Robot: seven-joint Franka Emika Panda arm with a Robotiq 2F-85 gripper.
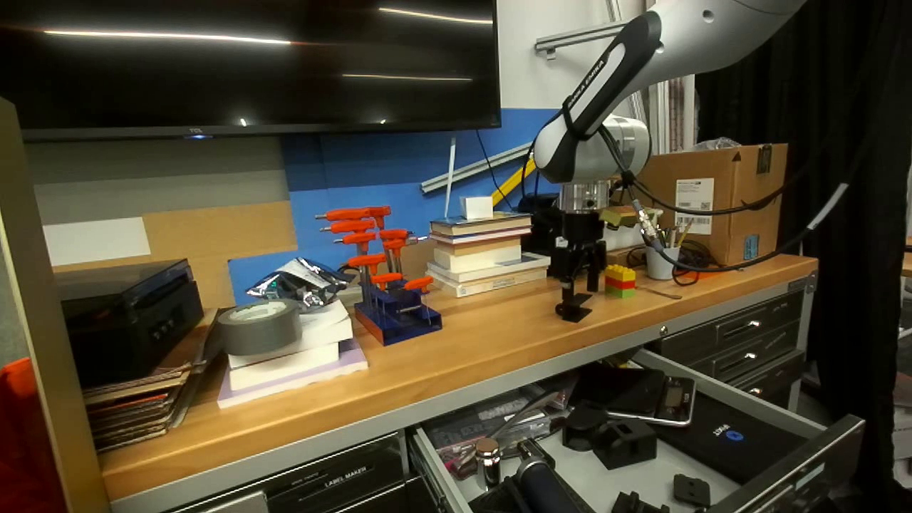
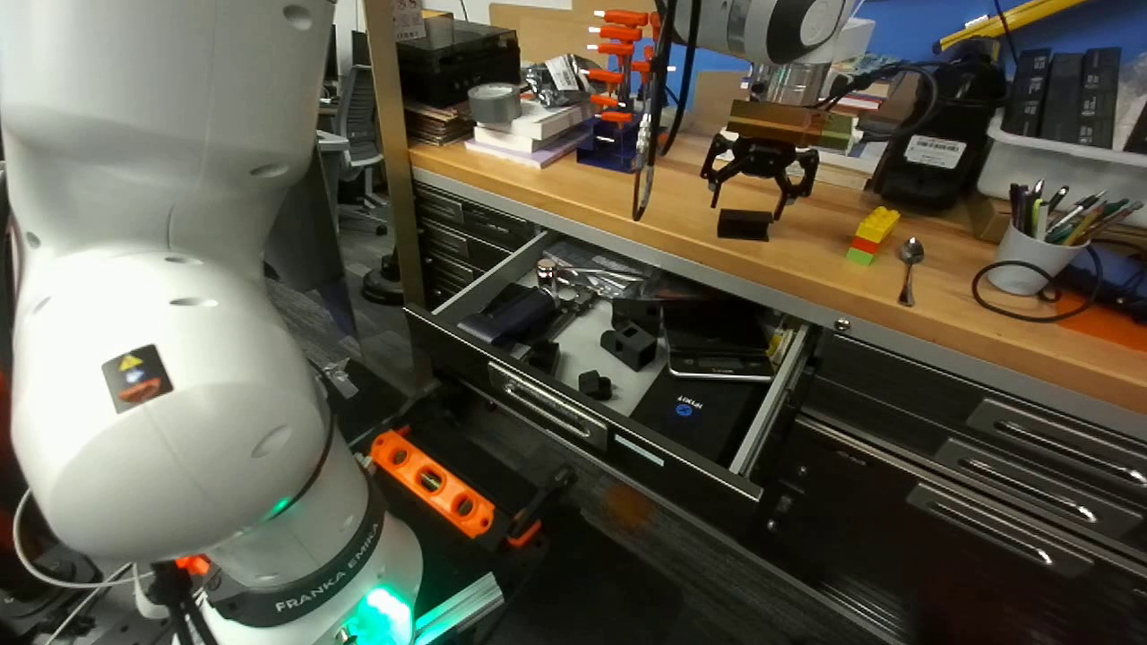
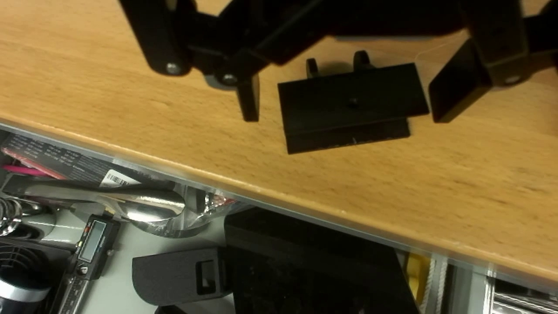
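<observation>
A small black bracket-like piece [image 3: 350, 99] rests on the wooden worktop near its front edge, two short loops showing on its far side. My gripper stands open over it, one finger [image 3: 249, 97] off its left end and the other finger [image 3: 460, 83] close by its right end. In the second exterior view the gripper [image 2: 757, 204] hangs just above the black piece [image 2: 744, 224]. From the first exterior view, the same piece [image 1: 573, 308] shows below the fingers; whether either finger touches it, I cannot tell.
Below the worktop an open drawer [image 2: 634, 376] holds calipers [image 3: 91, 246], black parts and a tablet-like device. Toy bricks [image 2: 872, 236], a spoon [image 2: 909, 258] and a pen cup [image 2: 1032, 258] stand right of the gripper. Books [image 1: 479, 256] and a hex-key stand [image 1: 397, 312] lie leftward.
</observation>
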